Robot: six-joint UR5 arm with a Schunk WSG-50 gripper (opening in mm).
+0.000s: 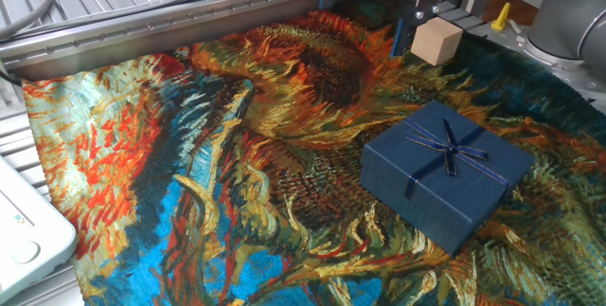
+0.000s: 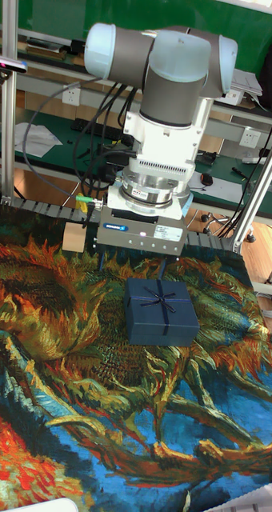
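Observation:
My gripper (image 1: pixel 362 29) hangs above the far part of the cloth, its two dark fingers (image 1: pixel 398 33) wide apart and nothing between them. A plain wooden block (image 1: pixel 436 41) stands just right of the nearer finger in exterior view 2, with its faces showing clear. In exterior view 3 the block (image 2: pixel 74 238) is left of the gripper (image 2: pixel 130 264). A dark blue gift box (image 1: pixel 445 173) with a ribbon bow sits closed on the cloth, nearer the camera. That box (image 2: pixel 162 318) lies below and right of the fingers in exterior view 3.
A painted, multicoloured cloth (image 1: pixel 142 169) covers the table, its left and middle part bare of objects. Metal framing (image 1: pixel 170 39) runs along the back edge. A white device (image 1: pixel 28 221) stands at the left, and a yellow cone-like piece (image 1: pixel 501 17) at the upper right.

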